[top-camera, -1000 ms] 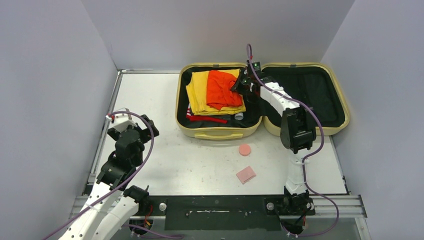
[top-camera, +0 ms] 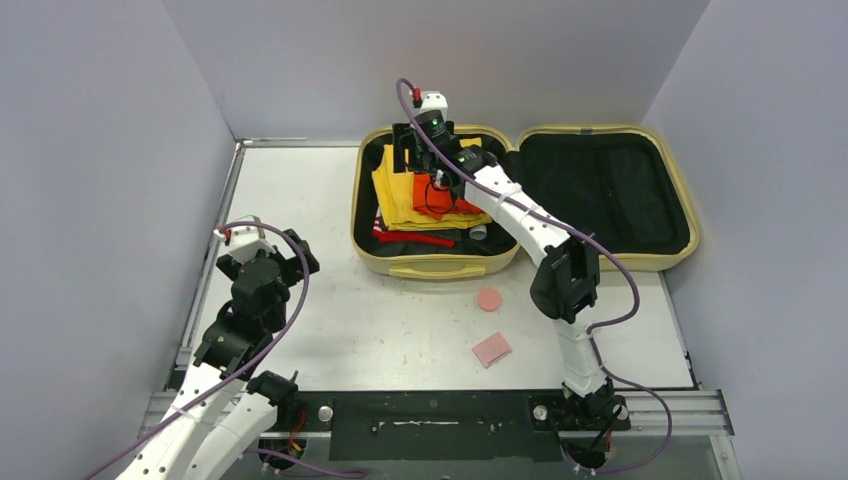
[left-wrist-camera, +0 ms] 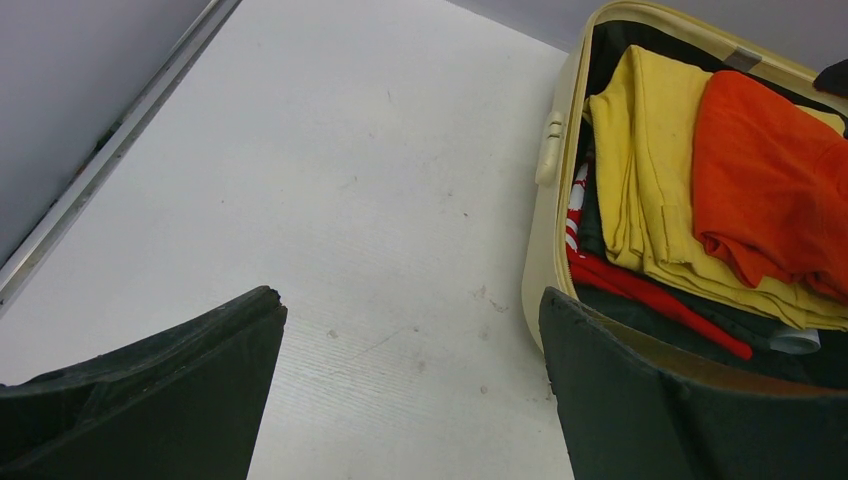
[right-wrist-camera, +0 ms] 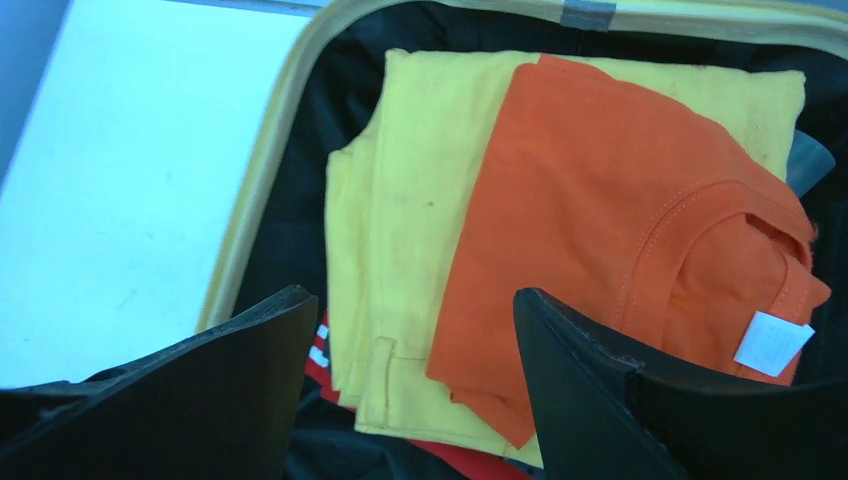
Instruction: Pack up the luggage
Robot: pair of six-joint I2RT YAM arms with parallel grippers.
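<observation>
The suitcase [top-camera: 436, 266] lies unfolded at the back, its left half packed and its right half [top-camera: 610, 190] empty and black. In the packed half a folded orange garment [right-wrist-camera: 590, 200] rests on a folded yellow one [right-wrist-camera: 420, 170]; a red item [left-wrist-camera: 650, 298] and a grey cylinder [top-camera: 478, 232] show near the front wall. My right gripper hovers over the clothes, open, nothing between its fingers; from the top it hides part of both garments. On the left of the table, my left gripper is open and empty, clear of the suitcase.
In front of the suitcase lie a round pink piece [top-camera: 489, 299] and a small pink square [top-camera: 491, 349]. White table [top-camera: 400, 330] is bare around them and to the suitcase's left. Walls close in the back and sides.
My right gripper has opened and moved left from the orange garment's right edge to above the clothes. The left arm and the small pink pieces have stayed put.
</observation>
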